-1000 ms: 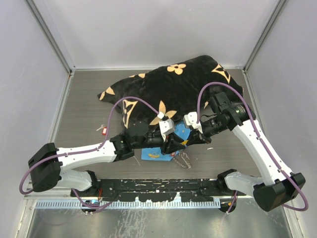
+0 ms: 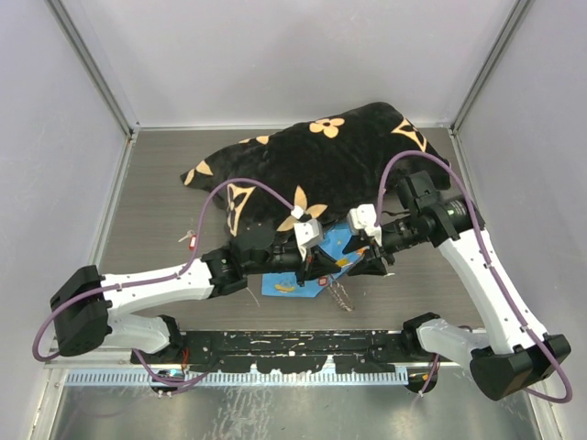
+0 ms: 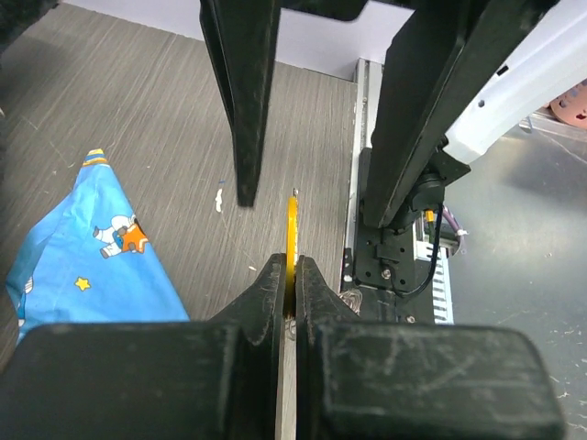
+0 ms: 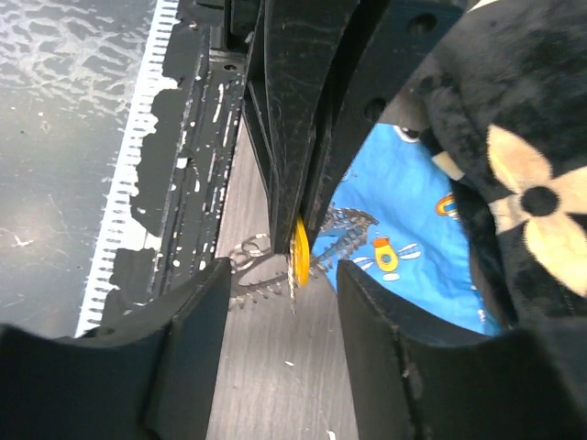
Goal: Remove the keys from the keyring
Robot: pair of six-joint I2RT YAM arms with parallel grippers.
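My left gripper is shut on a slim yellow key (image 3: 292,229), seen end-on with a silver tip in the left wrist view; in the right wrist view the yellow piece (image 4: 301,252) sticks out below its fingertips. My right gripper (image 2: 360,258) is part open just beside it, its fingers spread on either side of the key with nothing clearly between them. A tangle of silver keys or chain (image 4: 344,229) shows beyond the left gripper's tips, above the floor; whether it hangs from the yellow piece I cannot tell.
A blue printed cloth (image 2: 284,284) lies under the grippers. A dark flowered blanket (image 2: 312,160) is bunched behind them. The grey floor (image 2: 156,220) is mostly clear at the left, apart from small scraps. A black rail runs along the front edge.
My right gripper has pulled back to the right and its fingers have parted from around the yellow key. The left gripper stays put, still on it.
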